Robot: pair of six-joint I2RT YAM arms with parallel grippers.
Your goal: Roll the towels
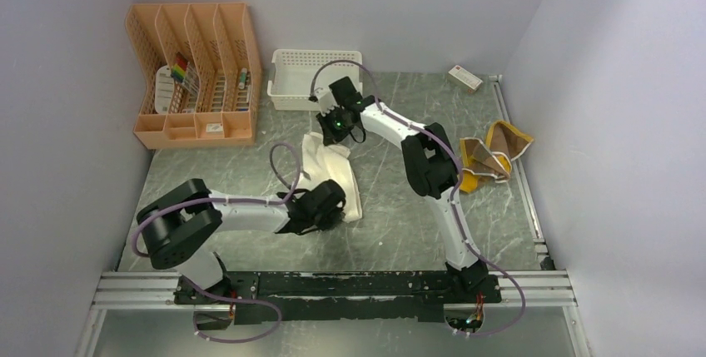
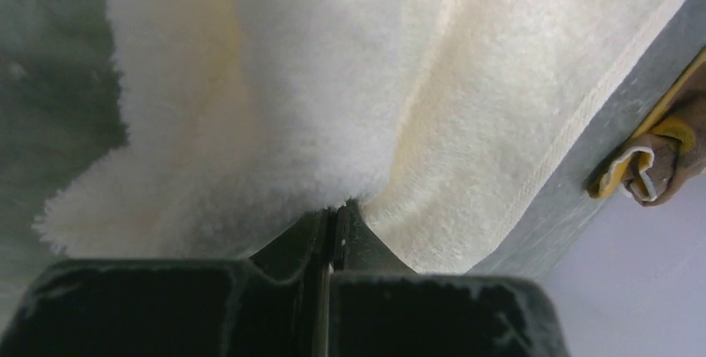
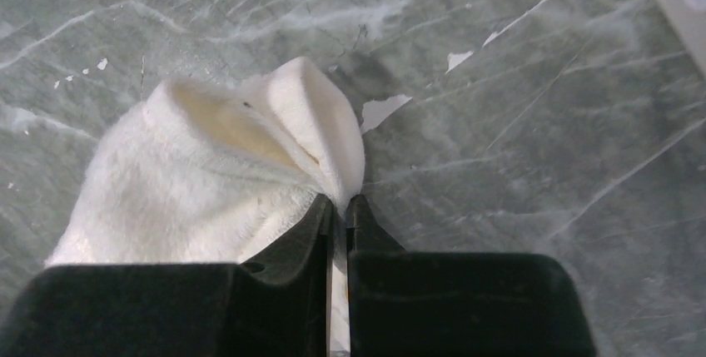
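Note:
A white folded towel (image 1: 330, 166) lies lengthwise from near to far on the table, between my two arms. At its near end my left gripper (image 1: 340, 214) is shut on the towel; the left wrist view shows the plush cloth (image 2: 316, 91) pinched at the fingertips. My right gripper is shut on the far end, where the towel's edge (image 3: 320, 132) gathers into a fold between the fingers. In the top view the arms cover parts of the towel.
A white basket (image 1: 315, 106) stands behind the right gripper, close to it. An orange rack (image 1: 193, 134) fills the back left. Brown and yellow towels (image 1: 491, 157) lie at the right edge, a small box (image 1: 464, 79) behind them. The table's front right corner is bare.

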